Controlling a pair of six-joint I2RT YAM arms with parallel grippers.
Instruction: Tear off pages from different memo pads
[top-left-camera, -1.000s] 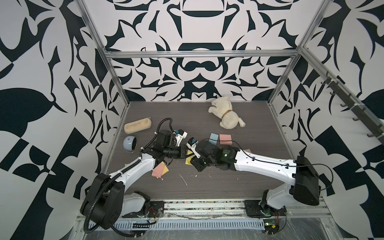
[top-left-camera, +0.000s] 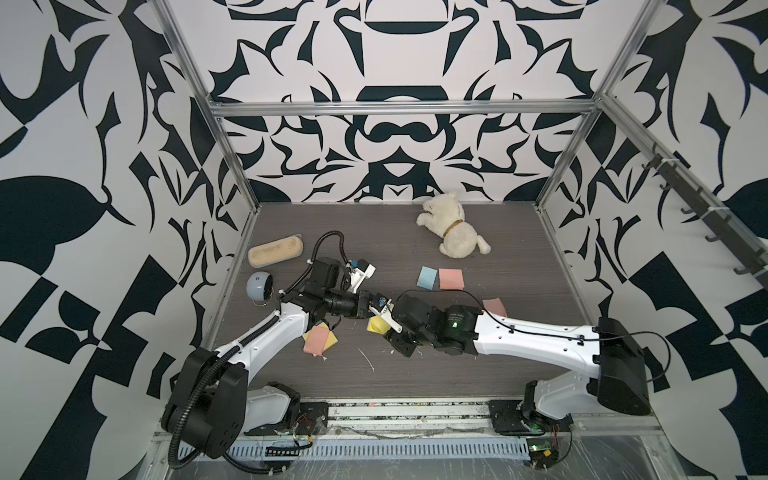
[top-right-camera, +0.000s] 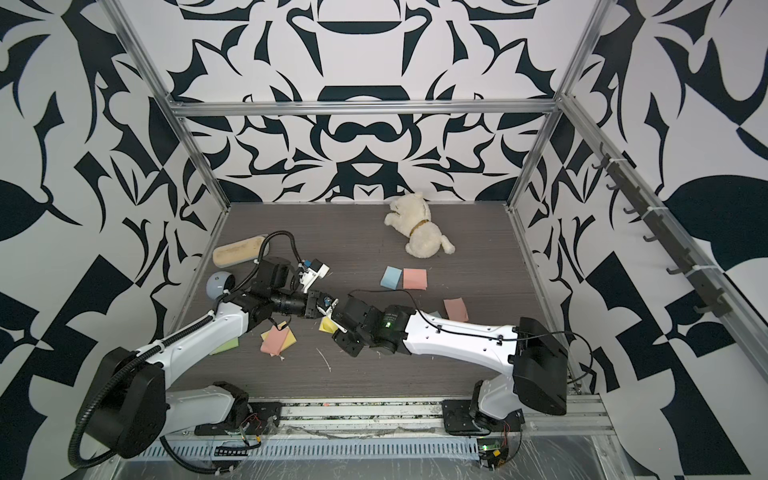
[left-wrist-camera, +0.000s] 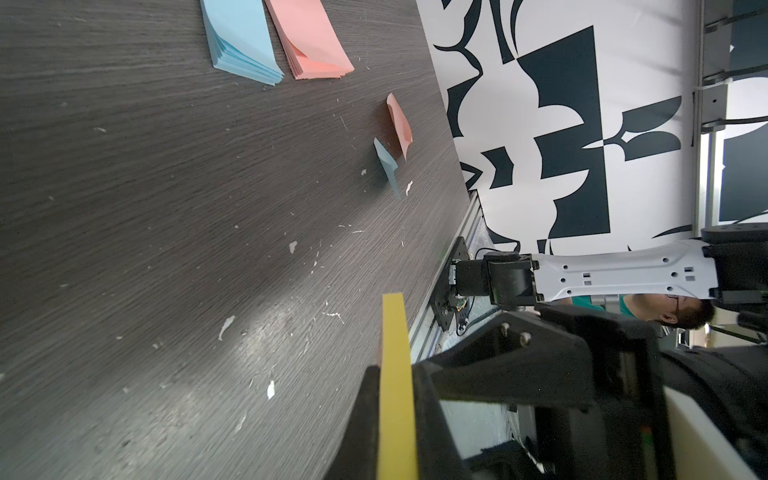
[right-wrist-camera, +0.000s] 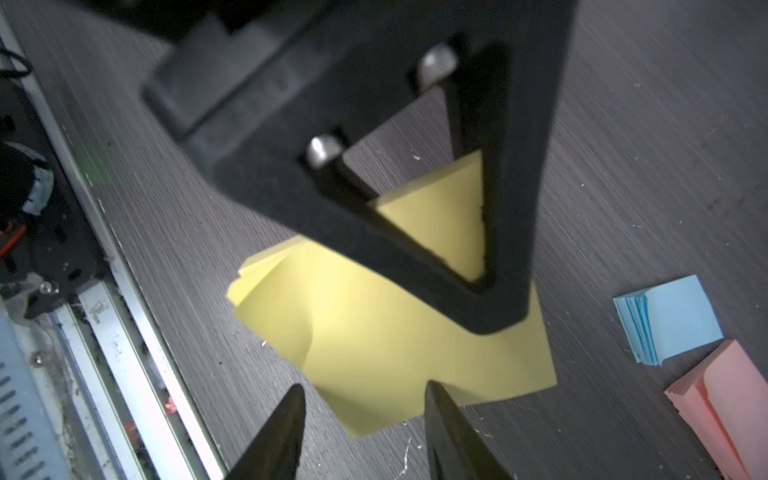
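My left gripper (top-left-camera: 374, 309) is shut on a yellow memo pad (left-wrist-camera: 396, 336), seen edge-on between its fingers in the left wrist view. In the right wrist view the pad's creased yellow sheet hangs below those fingers. My right gripper is open just at the pad's lower edge, its fingertips apart. A blue pad (right-wrist-camera: 673, 318) and a pink pad (right-wrist-camera: 724, 404) lie on the table, with loose pink (left-wrist-camera: 400, 124) and blue (left-wrist-camera: 386, 164) sheets nearby.
Pink and yellow sheets (top-left-camera: 317, 340) lie under the left arm. A plush dog (top-left-camera: 456, 232), a beige oblong object (top-left-camera: 275, 251) and a grey round object (top-left-camera: 259, 286) stand farther back. The back centre of the table (top-left-camera: 360, 224) is clear.
The right arm has shifted near the held yellow pad and is slightly lower than a second ago. The left arm has barely moved.
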